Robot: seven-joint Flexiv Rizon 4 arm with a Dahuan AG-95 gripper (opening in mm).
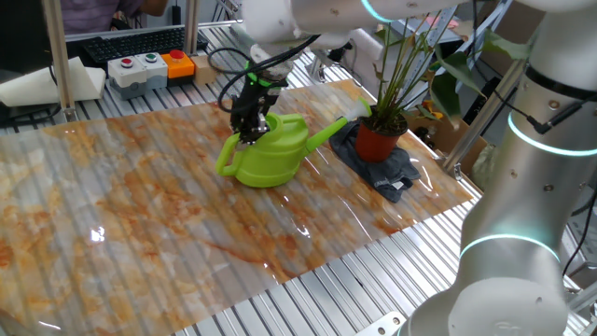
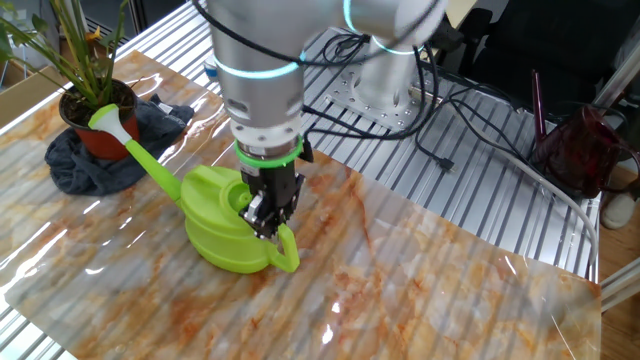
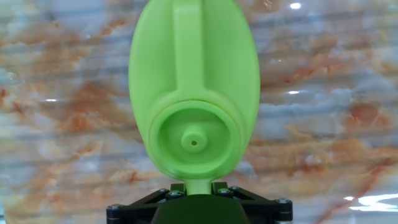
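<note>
A light green watering can [image 1: 270,161] stands upright over the marbled sheet, its spout toward the potted plant [image 1: 377,140]. My gripper is shut on the can's handle, close behind the round filling opening [image 3: 194,142]. In exterior view 2 the black fingers [image 2: 262,212] reach down to the top of that handle [image 2: 287,250]. The spout's pale rose [image 2: 108,122] appears right by the rim of the brown pot [image 2: 100,143]; whether they touch I cannot tell. Nor is it clear whether the can's base is on the sheet or slightly above it.
A dark grey cloth [image 1: 392,175] lies under the pot. Button boxes [image 1: 140,73] sit beyond the sheet's far edge. A dark red watering can [image 2: 585,150] is off to the side. The marbled sheet [image 1: 121,224] has wide clear room left of the can.
</note>
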